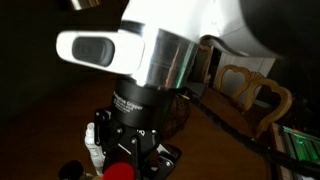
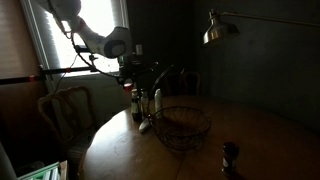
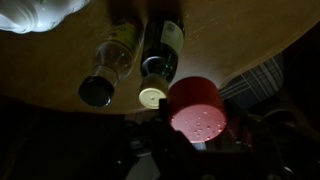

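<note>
A red-topped item (image 3: pixel 197 112), its round top dotted with small marks, is held in my gripper. The fingers are shut on it, though dark shadow hides most of the fingers. In exterior view 1 the red piece (image 1: pixel 118 172) shows at the bottom edge, under the gripper (image 1: pixel 140 150). Exterior view 2 has the gripper (image 2: pixel 126 72) over the far left side of the table, the red item (image 2: pixel 127 86) just below it. What lies under the red top is hidden.
Beside the held item in the wrist view stand a beige-capped dark bottle (image 3: pixel 153 90) and a black-capped bottle (image 3: pixel 97 91). A white bottle (image 1: pixel 94 146) is close by.
</note>
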